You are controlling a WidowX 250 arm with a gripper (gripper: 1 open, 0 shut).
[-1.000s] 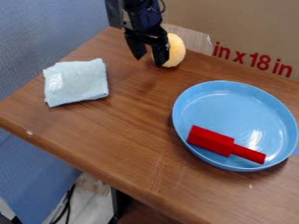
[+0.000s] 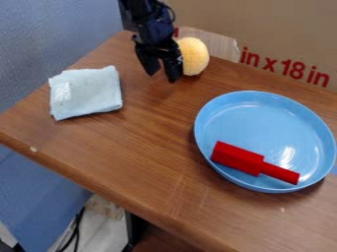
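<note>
My black gripper (image 2: 161, 63) is low over the back of the wooden table, just left of a pale yellow round object (image 2: 192, 57); whether its fingers are open or shut is hard to tell. A light blue-white folded cloth (image 2: 85, 93) lies on the left of the table. On the right, a blue plate (image 2: 263, 128) holds a red cylindrical object (image 2: 253, 163), which looks like a rolling pin or similar tool.
The wooden table (image 2: 145, 167) is clear in the middle and front. Cardboard with red printed lettering (image 2: 283, 67) stands along the back right. The table's left edge borders a blue surface.
The gripper has shifted slightly and sits a little lower beside the yellow object. The cloth, plate and red object are unchanged.
</note>
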